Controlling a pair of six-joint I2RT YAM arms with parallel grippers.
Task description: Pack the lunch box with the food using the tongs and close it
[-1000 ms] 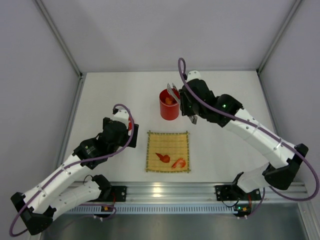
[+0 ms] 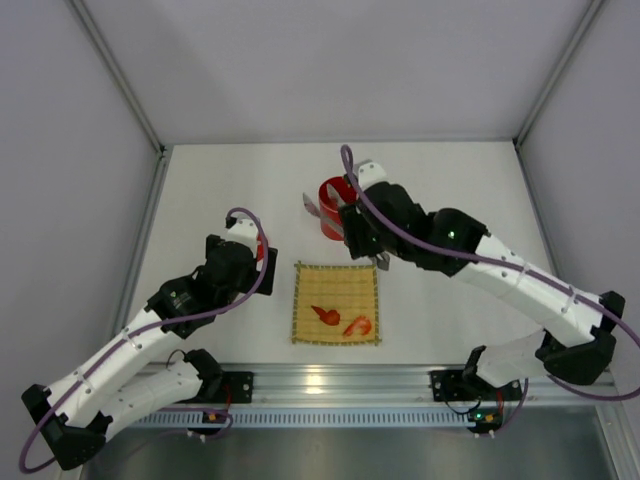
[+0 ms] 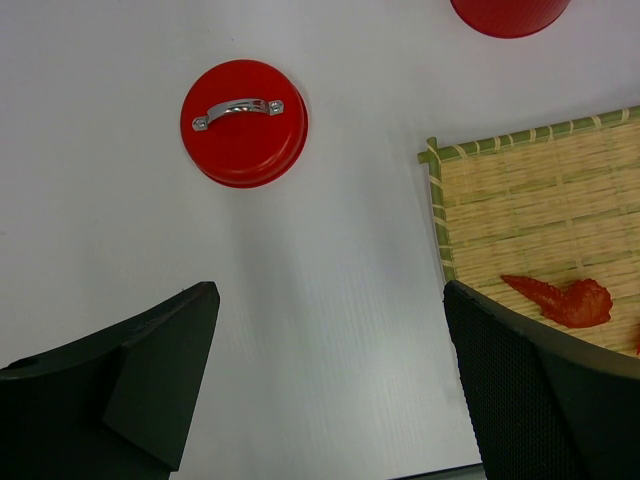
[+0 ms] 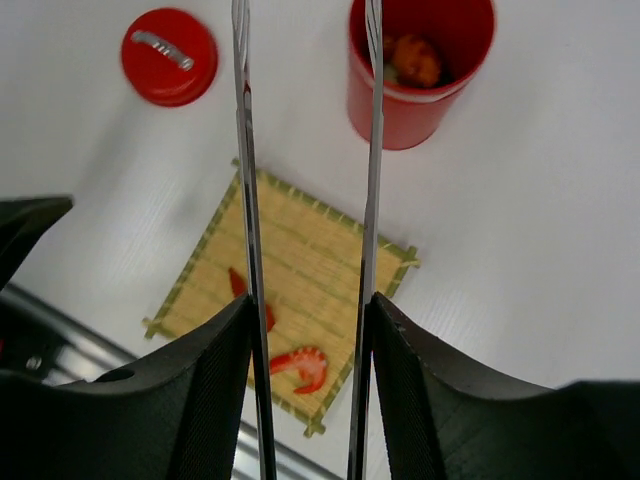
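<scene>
My right gripper (image 2: 345, 225) hangs over the mat beside the red lunch box (image 2: 330, 222), its long metal tongs part open with nothing seen between them. In the right wrist view the box (image 4: 405, 120) holds orange and green food. The bamboo mat (image 2: 336, 285) carries a red shrimp-like piece (image 3: 565, 300) and a second curved piece (image 2: 358, 326). My left gripper stands open above the table, left of the mat, near the red lid (image 3: 243, 125) with its metal handle.
The white table (image 2: 210, 180) is clear at the back left and right. The table's front edge and metal rail (image 2: 330, 370) run just below the mat.
My right gripper has moved left and toward the front, from over the lunch box to the near side of it. The left arm has not moved.
</scene>
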